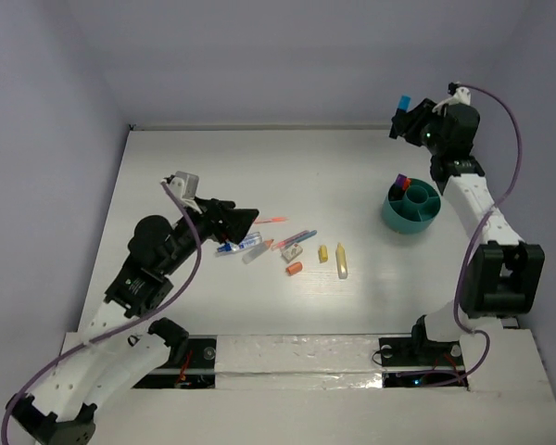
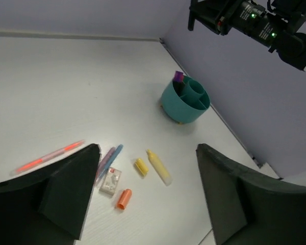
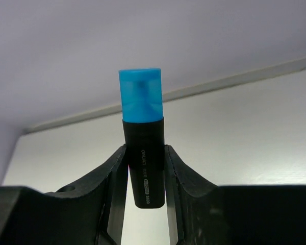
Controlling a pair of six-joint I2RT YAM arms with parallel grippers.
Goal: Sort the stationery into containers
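My right gripper is shut on a black marker with a blue cap (image 3: 141,94), held upright high above the back right of the table. A teal holder (image 1: 409,221) stands below it, with purple and orange items inside. My left gripper (image 1: 236,213) is part open, nothing seen between its fingers, over the table's left side. Near it lie a red pen (image 2: 43,159), a blue-labelled tube (image 1: 244,243), blue and pink pens (image 2: 112,158), a pale block (image 2: 110,181), an orange piece (image 2: 124,199), a yellow piece (image 2: 141,167) and a yellow marker (image 2: 159,167).
The table's back edge is clear. Walls stand close at the back and on both sides.
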